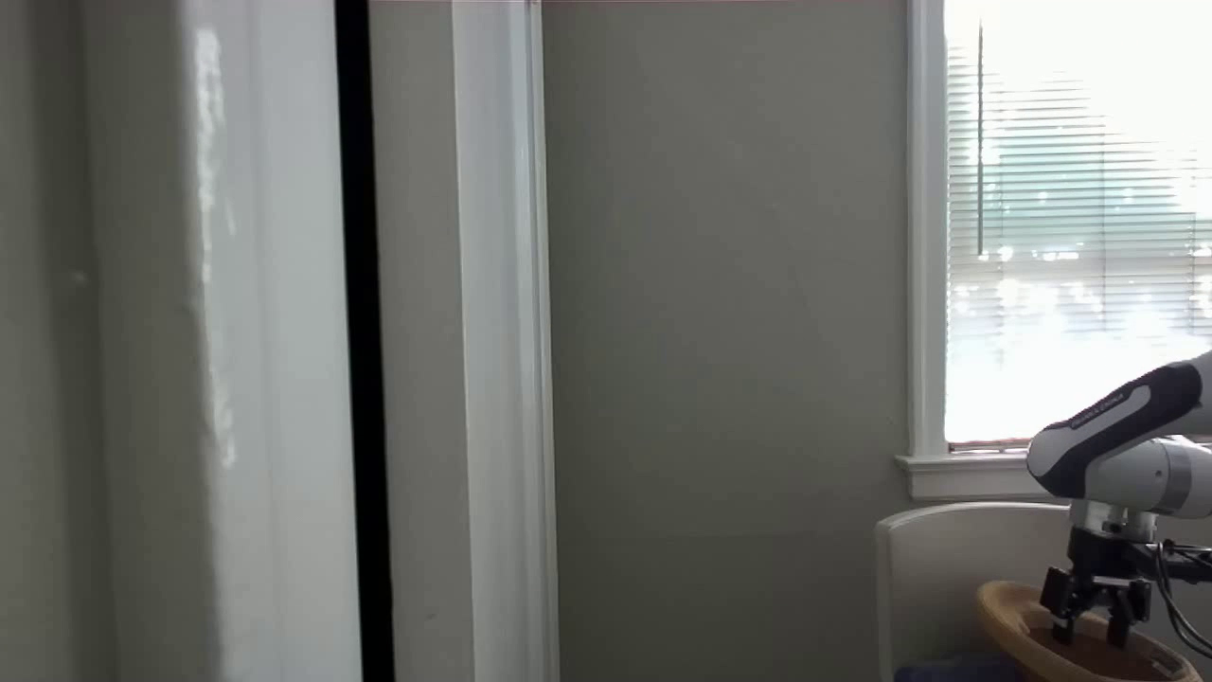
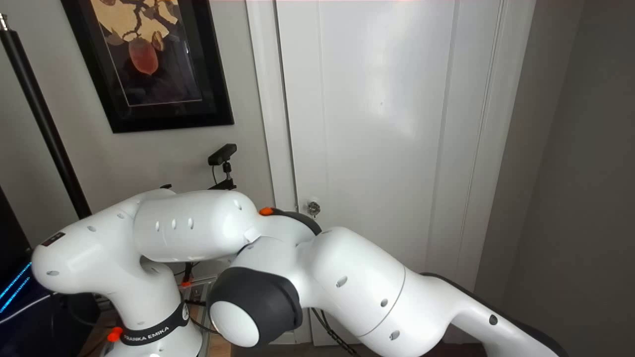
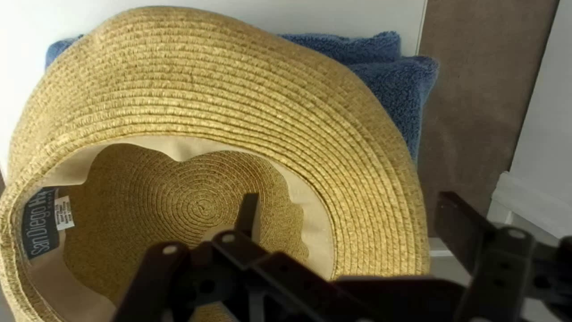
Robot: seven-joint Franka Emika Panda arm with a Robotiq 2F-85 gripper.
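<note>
A tan woven straw hat [image 3: 241,75] lies with its hollow crown facing my wrist camera, its label [image 3: 42,222] inside at the left. In exterior view 1 its brim [image 1: 1006,608] shows at the lower right. My gripper is open above the right-hand part of the brim. One finger [image 3: 247,215] appears over the crown's hollow, the other [image 3: 464,230] past the brim's outer edge. Nothing is held between them. From outside, the gripper [image 1: 1091,633] points down over the hat's opening. Whether its fingertips touch the straw cannot be told.
A folded blue towel [image 3: 399,96] lies under the hat on a white chair, whose backrest [image 1: 977,546] stands behind. A window sill [image 1: 989,477] is above it. Exterior view 2 shows the arm [image 2: 369,291] in front of a closed white door [image 2: 381,148], with neither gripper nor hat visible.
</note>
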